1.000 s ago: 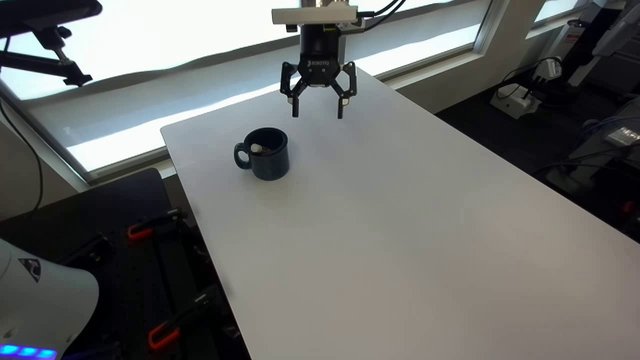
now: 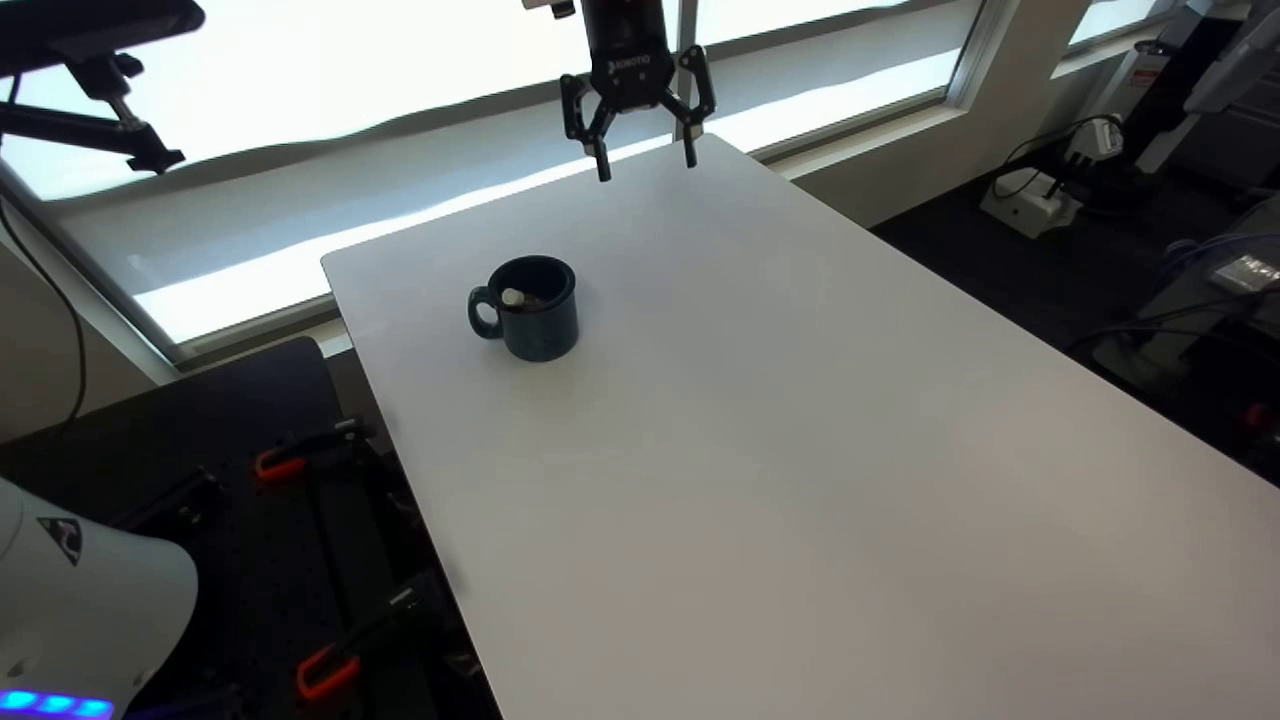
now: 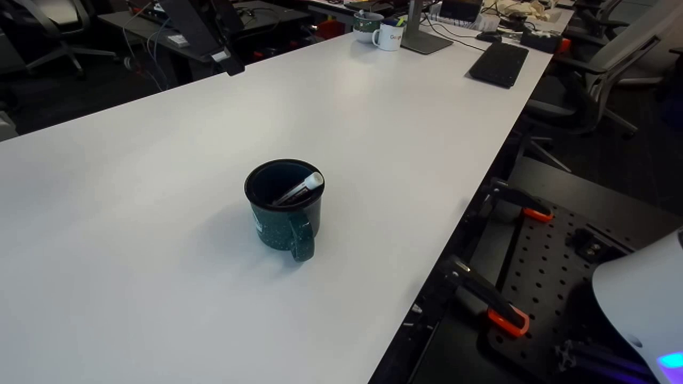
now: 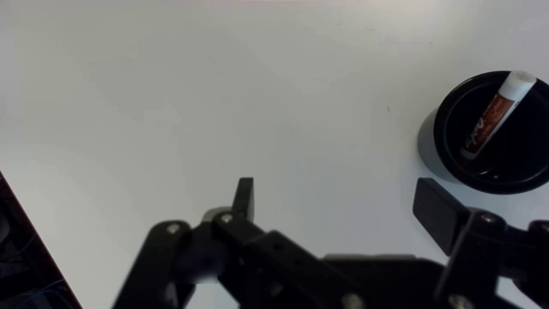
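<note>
My gripper (image 2: 648, 168) hangs above the table's window end, its fingers spread wide and nothing between them. A dark green mug (image 2: 542, 330) stands upright on the white table, apart from the gripper. Inside it leans a marker (image 3: 299, 190) with a white end and a reddish label, its lower part hidden by the mug wall in the second exterior view. From the wrist, the mug (image 4: 429, 146) shows at the right edge, beyond the right fingertip, and the whole marker (image 4: 494, 118) lies slanted within it. Below, between the gripper's (image 4: 334, 201) fingertips, only bare tabletop appears.
Most of the white table (image 2: 840, 480) is clear. At its far end stand a white mug (image 3: 388, 37), another mug (image 3: 366, 25), a monitor stand (image 3: 426, 41) and a keyboard (image 3: 499, 64). Orange-tipped clamps (image 2: 330, 674) line the edge by the robot base.
The gripper has risen and tilted slightly, its fingers still apart. The mug and marker have stayed where they were.
</note>
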